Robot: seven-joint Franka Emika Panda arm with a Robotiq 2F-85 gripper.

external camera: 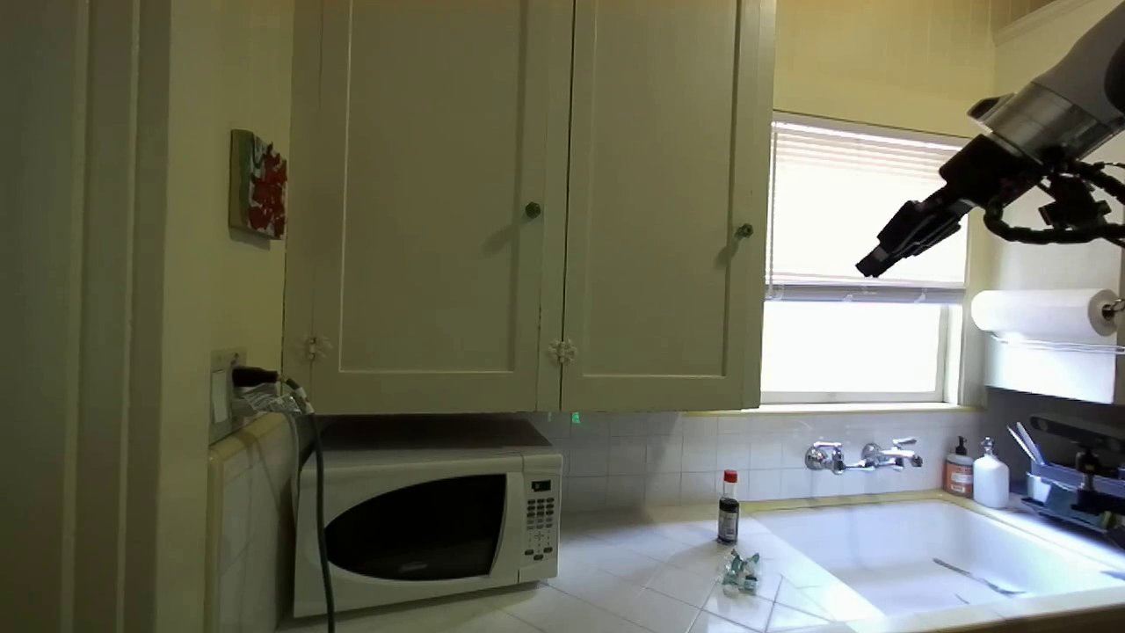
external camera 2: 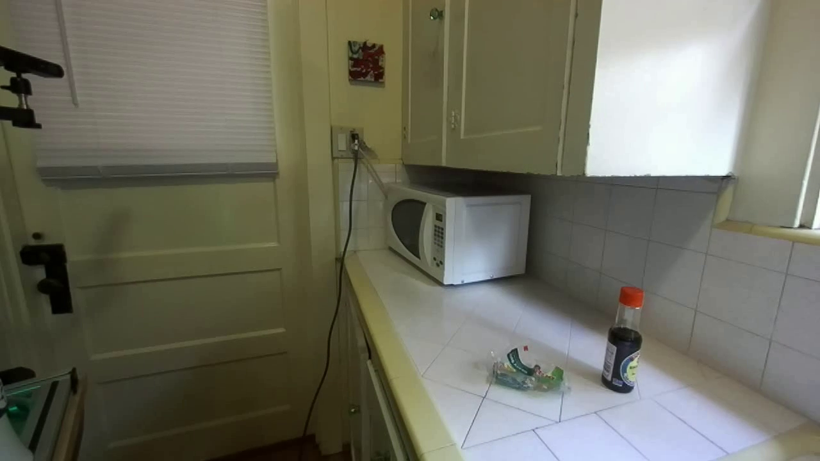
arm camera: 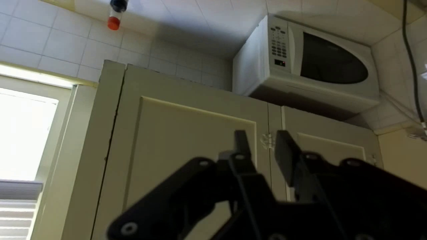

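In the first exterior view my gripper (external camera: 870,265) hangs high at the right, in front of the window blind and pointing down to the left. Seen from the wrist, the gripper is open, its two dark fingertips (arm camera: 285,148) apart with nothing between them. Beyond them are the closed cabinet doors (arm camera: 192,136), clear of the fingers. No hanger shows in any present view.
A white microwave (external camera: 427,527) stands on the tiled counter under the cabinet. A red-capped dark bottle (external camera 2: 621,346) and a crumpled clear wrapper (external camera 2: 526,372) sit nearer the sink (external camera: 907,538). Open air surrounds the gripper.
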